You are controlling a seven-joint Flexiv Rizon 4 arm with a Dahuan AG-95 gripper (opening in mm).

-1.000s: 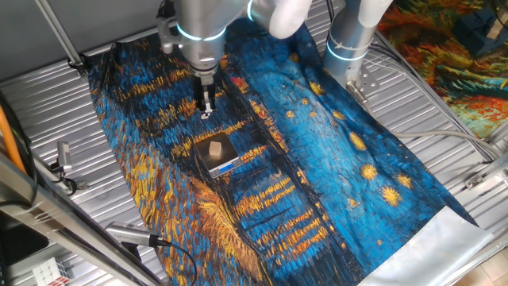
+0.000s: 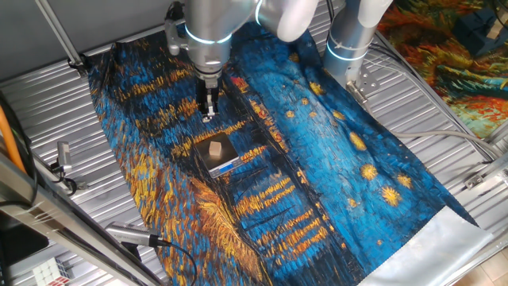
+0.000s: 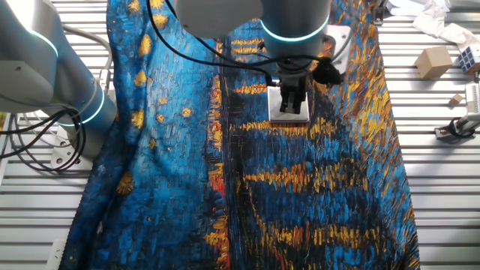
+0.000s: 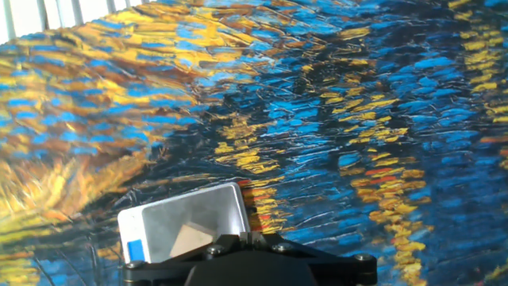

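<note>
A small wooden block (image 2: 215,148) rests on a flat scale (image 2: 230,163) with a dark top and a light front strip. My gripper (image 2: 209,117) hangs above the cloth, a little behind the scale and apart from the block. In the wrist view the fingertips (image 4: 244,237) meet at the bottom middle, with nothing visible between them. There the block (image 4: 190,237) is partly covered by the gripper, and the scale (image 4: 226,205) shows its upper part. From the opposite side, my gripper hides the block and part of the scale (image 3: 276,101).
A painting-print cloth (image 3: 172,202) covers the slatted metal table, with folds on its blue side. Beyond its edge lie a larger wooden cube (image 3: 433,63), a tiny block (image 3: 456,99) and a puzzle cube (image 3: 469,58). The base of my own arm (image 2: 347,48) stands at the back.
The arm has shifted slightly to the right in exterior view 1, and the gripper's tip sits a touch lower and nearer the scale. The block and scale have not moved.
</note>
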